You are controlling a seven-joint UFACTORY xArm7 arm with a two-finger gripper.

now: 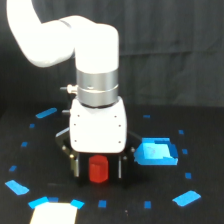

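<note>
A small red block (97, 169) rests on the dark table in front of the arm, its upper edge close under the white gripper hand. My gripper (99, 175) points down over it, its dark fingers (122, 166) spread wide to either side. Dark gaps show between the block and both fingers, so the fingers stand open. From this view I cannot tell whether the block is exactly between the fingers or a little in front of or behind them.
A bright blue open tray (156, 152) lies to the right of the gripper. A pale square (53, 213) is at the front left edge. Blue tape pieces (186, 198) mark the dark table, which is otherwise largely clear.
</note>
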